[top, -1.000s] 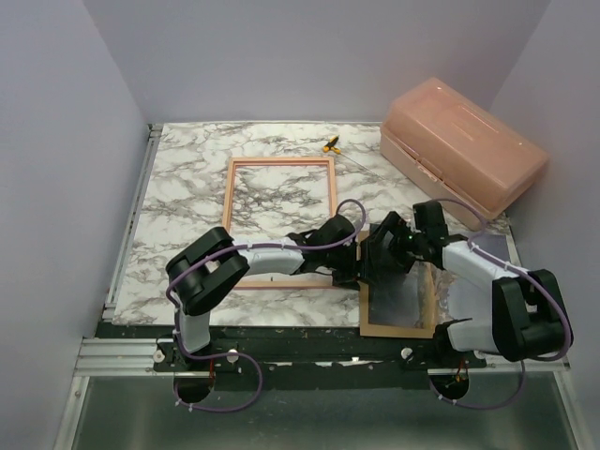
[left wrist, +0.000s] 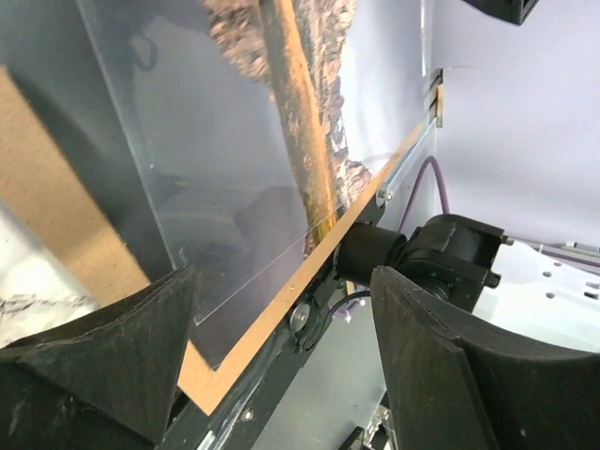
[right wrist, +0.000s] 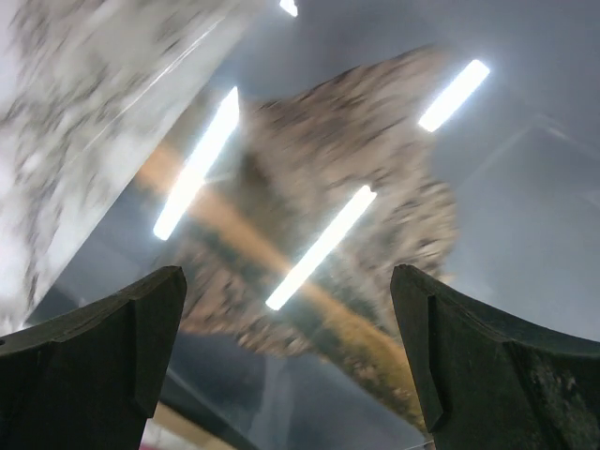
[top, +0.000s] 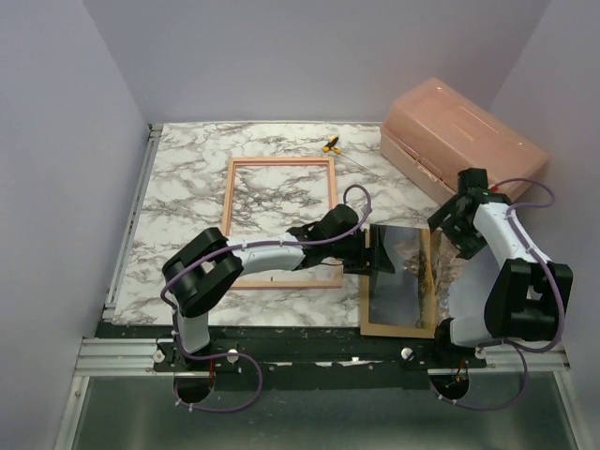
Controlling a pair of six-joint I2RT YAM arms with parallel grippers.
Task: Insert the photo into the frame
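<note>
The wooden panel (top: 397, 330) lies at the front right, with a dark clear sheet (left wrist: 216, 169) on it. My left gripper (top: 375, 253) is low over its upper-left part; in the left wrist view its fingers (left wrist: 459, 375) are part open above the panel's corner, with no clear sign of anything held. My right gripper (top: 455, 225) is raised over the right side; in the right wrist view it stands open above blurred glossy film (right wrist: 281, 225) with a brown-streaked backing under it. The empty wooden frame (top: 281, 161) lies left of centre, partly behind my left arm.
A pink box (top: 459, 131) stands at the back right. A yellow tool (top: 331, 145) lies at the back. A clear sheet (top: 469, 286) lies at the right edge. The marble surface (top: 187, 159) at back left is clear.
My right gripper has moved up and right, away from the left gripper, uncovering more of the panel. My left gripper has shifted slightly right.
</note>
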